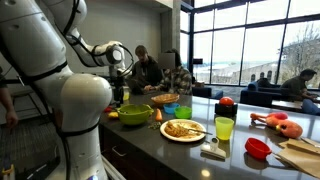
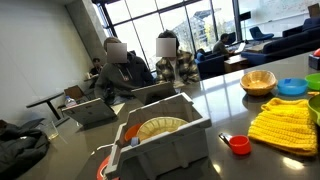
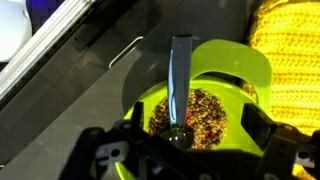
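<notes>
In the wrist view, a light green bowl (image 3: 236,64) with a loop-like side holds many small mixed-colour pieces (image 3: 207,116). A dark, narrow utensil (image 3: 180,78) rises from it toward the camera. My gripper is open above the bowl, its black fingers standing apart on both sides of the utensil. Whether either finger touches it cannot be made out. In exterior view 1 the gripper (image 1: 119,94) is small and hangs near a green bowl (image 1: 135,115) at the counter's left end.
A yellow knitted cloth (image 3: 285,62) lies right beside the bowl. Along the counter stand a plate of food (image 1: 183,131), a yellow-green cup (image 1: 224,128) and a red bowl (image 1: 258,149). A grey bin (image 2: 177,148) is at the left end too, near the yellow cloth, and people sit behind.
</notes>
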